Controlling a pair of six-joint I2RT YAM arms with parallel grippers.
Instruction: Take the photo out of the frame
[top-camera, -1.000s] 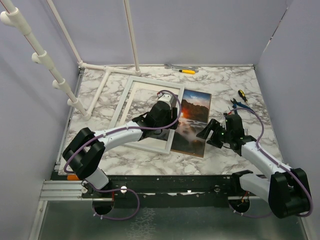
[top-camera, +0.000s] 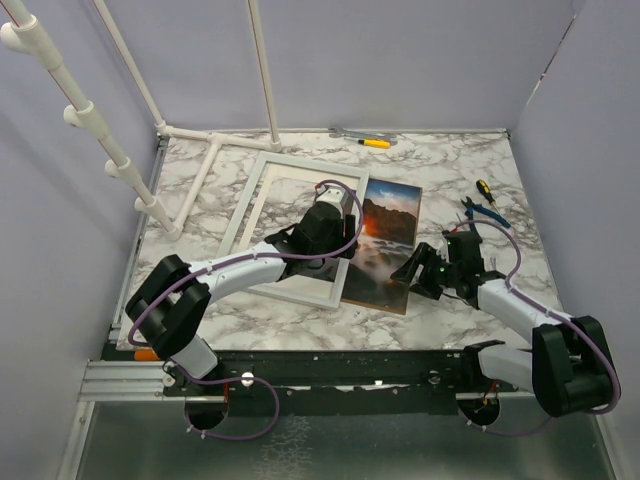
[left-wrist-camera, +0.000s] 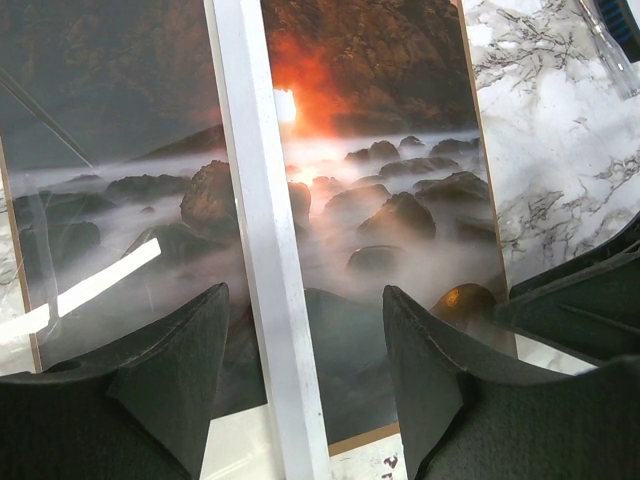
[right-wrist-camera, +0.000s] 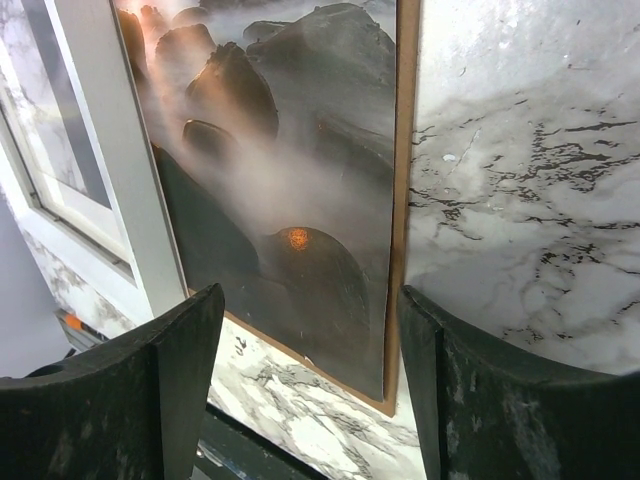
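A white frame (top-camera: 255, 205) lies flat on the marble table. The sunset photo (top-camera: 390, 225) lies partly under the frame's right bar and sticks out to the right of it. In the left wrist view, the frame's bar (left-wrist-camera: 262, 220) runs between the fingers of my left gripper, which stand apart on either side of it; whether they touch it cannot be told. My right gripper is open at the photo's lower right corner. Its right finger (right-wrist-camera: 425, 320) is beside the brown edge of the photo (right-wrist-camera: 280, 200), its left finger over the lower left part.
Pliers (top-camera: 484, 214) and a yellow-and-black screwdriver (top-camera: 485, 190) lie at the right side. A yellow-handled tool (top-camera: 374, 143) rests at the back edge. White pipes (top-camera: 200, 190) stand at the left. Bare marble (top-camera: 460, 180) lies right of the photo.
My right arm has shifted slightly left, bringing its gripper closer to the photo's lower right edge. The photo's lower end has shifted very slightly left. My left arm looks still.
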